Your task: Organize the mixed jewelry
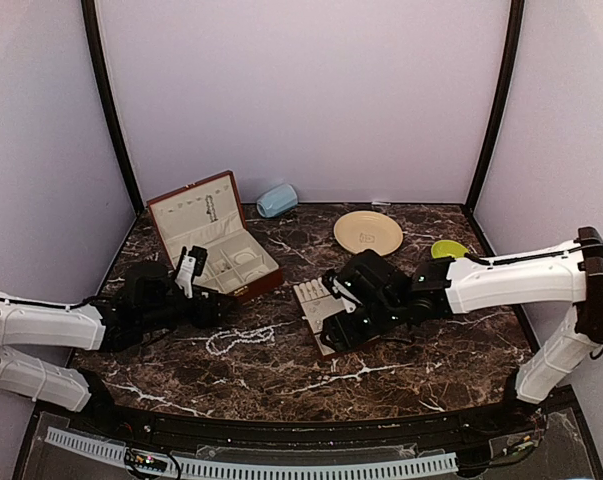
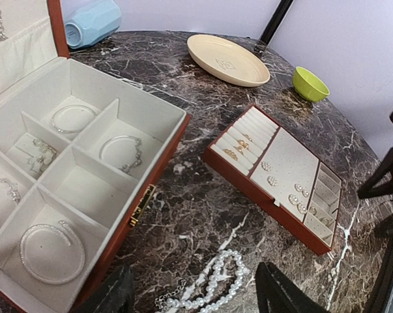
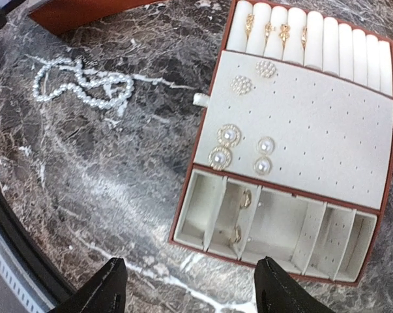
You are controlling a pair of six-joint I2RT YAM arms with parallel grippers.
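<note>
A pearl necklace (image 2: 216,287) lies loose on the dark marble table, in front of the big jewelry box (image 2: 144,156). That box stands with its lid up; bracelets (image 2: 53,253) rest in several of its compartments, and a chain (image 1: 210,207) hangs in the lid. The flat red-edged tray (image 3: 313,124) carries gold rings (image 3: 284,32) in its rolls, pearl earrings (image 3: 229,135) on the pad and small pieces (image 3: 238,233) in one narrow slot. My left gripper is open above the necklace. Over the table by the tray's near edge, my right gripper is open and empty.
At the back sit a round beige plate (image 1: 368,232), a blue cup (image 1: 277,200) on its side and a green bowl (image 2: 310,84). Bare marble lies in front of the tray, toward the table's near edge.
</note>
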